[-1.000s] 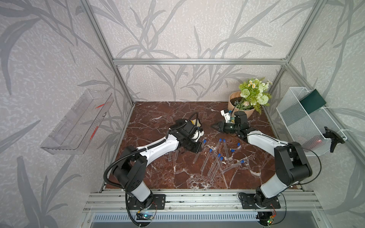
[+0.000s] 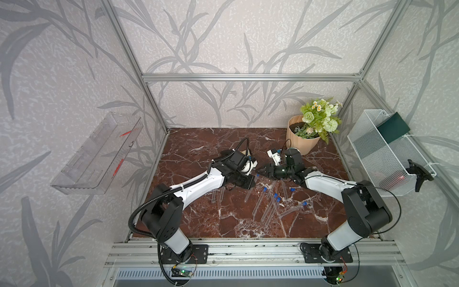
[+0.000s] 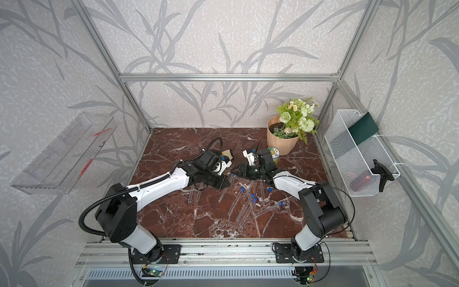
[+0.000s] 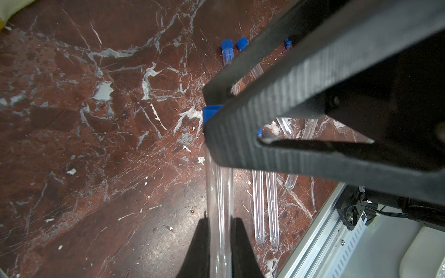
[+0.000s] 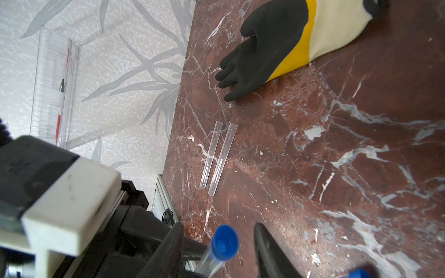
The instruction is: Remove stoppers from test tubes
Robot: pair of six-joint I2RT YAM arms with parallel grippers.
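A clear test tube (image 4: 219, 185) with a blue stopper (image 5: 225, 241) is held off the table, my left gripper shut on its body. From the other side, my right gripper reaches over the stoppered end. Its fingers are apart, one finger (image 5: 166, 247) on each side of the stopper, with gaps visible in the right wrist view. In the left wrist view the right fingers (image 4: 278, 111) partly cover the blue stopper. More tubes with blue stoppers (image 2: 277, 200) lie on the table in front of the arms.
Two tubes without stoppers (image 5: 222, 157) lie at the left. A loose blue stopper (image 2: 292, 190) rests right of the tube group. Behind the left arm lies a work glove (image 5: 278, 41); a flower pot (image 2: 301, 138) stands at the back right. The front left table is clear.
My right gripper has come left and slightly down to the stoppered end of the held tube. The left arm has barely moved, while its tube has shifted slightly.
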